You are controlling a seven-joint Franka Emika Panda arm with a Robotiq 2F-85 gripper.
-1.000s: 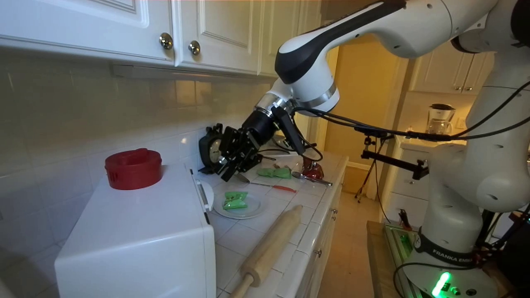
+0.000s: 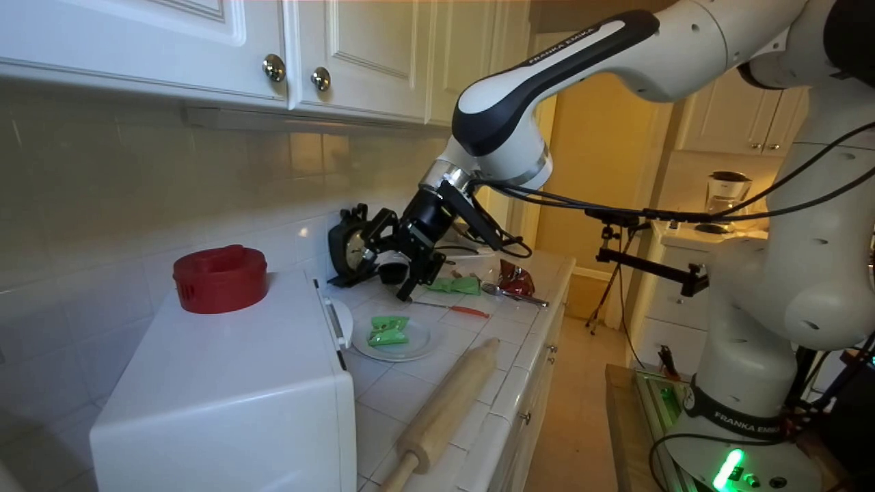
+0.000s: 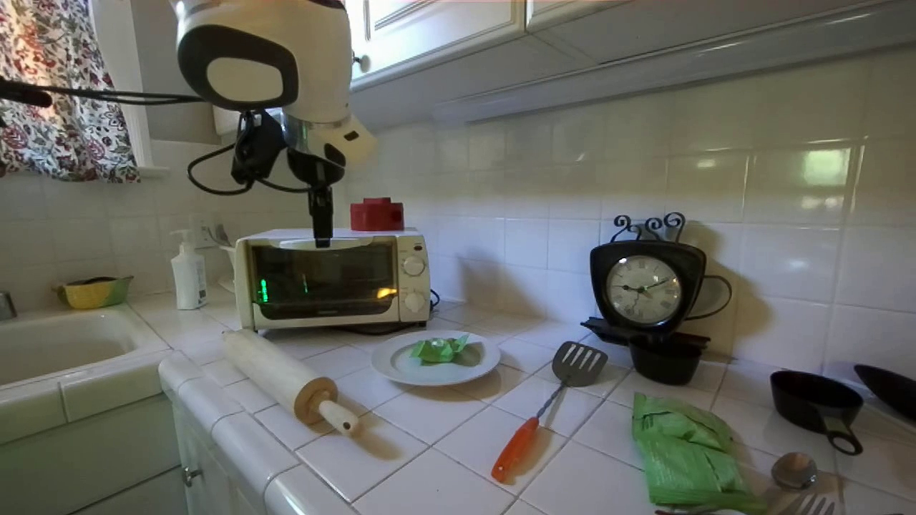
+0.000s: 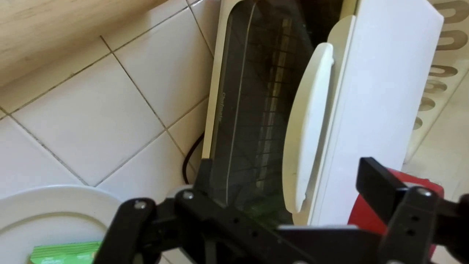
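Observation:
My gripper is open, its two black fingers wide apart with nothing between them. Beyond the fingers, the wrist view shows the toaster oven's pale handle (image 4: 307, 127) and its dark glass door (image 4: 259, 110). The door is closed. In the first exterior view the gripper (image 2: 394, 261) hangs above the counter, in front of the white oven (image 2: 230, 361) and apart from it. From the second exterior view, the gripper (image 3: 321, 236) overlaps the oven front near the handle; depth is hard to judge there. A red container (image 3: 376, 215) sits on top of the oven.
A white plate (image 3: 395, 362) holding a green packet (image 3: 439, 348) lies before the oven. Nearby are a rolling pin (image 3: 283, 378), an orange-handled spatula (image 3: 539, 418), another green packet (image 3: 687, 446) and a black clock (image 3: 645, 287). Cabinets (image 2: 361, 49) hang overhead.
The arm has shifted slightly to the left in the first exterior view. My gripper has turned, and its fingers now show farther apart. The counter objects have stayed put.

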